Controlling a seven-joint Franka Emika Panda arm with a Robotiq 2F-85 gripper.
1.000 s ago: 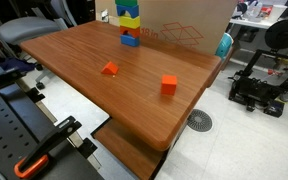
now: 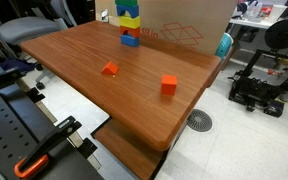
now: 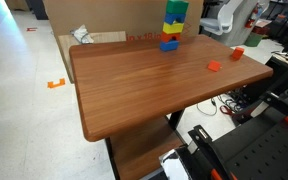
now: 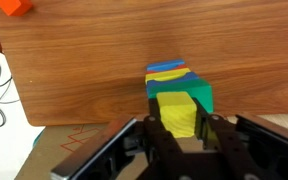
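Observation:
In the wrist view my gripper is shut on a yellow block (image 4: 178,113). Right behind that block, a green block (image 4: 196,90) tops a stack whose blue and yellow (image 4: 168,75) layers fan out below. Exterior view 2 shows the same stack standing upright, with a blue block (image 3: 169,45) at the base, then red, yellow (image 3: 173,27), blue and green (image 3: 177,7). Its top meets the upper edge of both exterior views, so the gripper and held block are out of sight there. Whether the held block touches the green one, I cannot tell.
An orange-red cube (image 2: 169,85) and a red triangular block (image 2: 109,69) lie apart on the wooden table (image 2: 134,105). A cardboard panel (image 2: 189,22) rises along the table's far side, close to the stack. Much of the tabletop is clear.

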